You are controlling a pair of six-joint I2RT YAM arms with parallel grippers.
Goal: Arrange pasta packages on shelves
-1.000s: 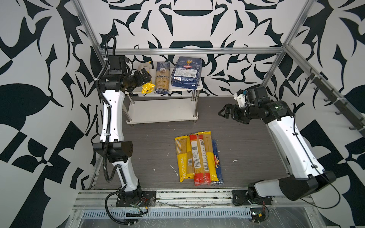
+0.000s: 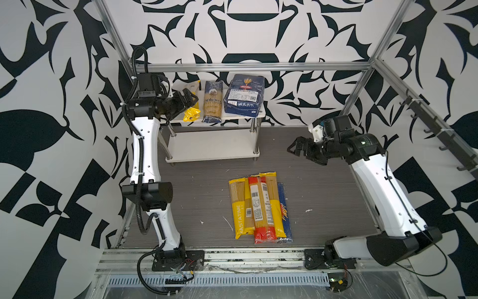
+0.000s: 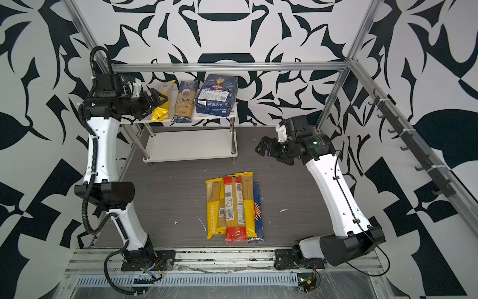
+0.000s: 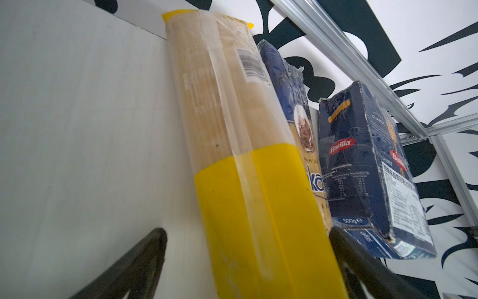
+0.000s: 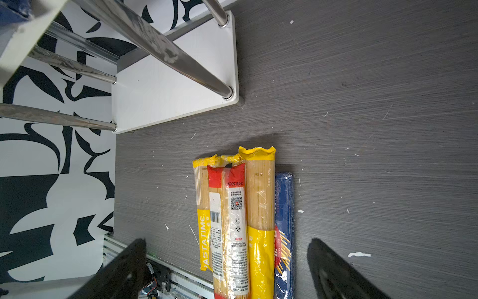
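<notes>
On the upper shelf a yellow spaghetti pack (image 4: 254, 209) lies at the left, beside a blue-and-tan pack (image 2: 212, 99) and a navy Barilla package (image 2: 244, 97). My left gripper (image 2: 186, 99) stands open just over the yellow pack, its fingers either side of its near end in the left wrist view. On the floor lie yellow Pastatime packs (image 2: 239, 206), a red-ended pack (image 2: 259, 209) and a blue pack (image 2: 283, 209). My right gripper (image 2: 298, 148) hangs open right of the shelf, empty.
The lower shelf (image 3: 184, 143) of the two-tier rack is empty, with metal posts (image 3: 232, 137) at its corners. Bare floor surrounds the floor packs. A metal rail with hooks (image 2: 433, 119) runs along the right.
My left arm has shifted slightly left, with small movement at the gripper over the yellow pack. The right arm has moved very slightly; the near end of the yellow pack on the shelf has shifted slightly left, and the other packs look unchanged.
</notes>
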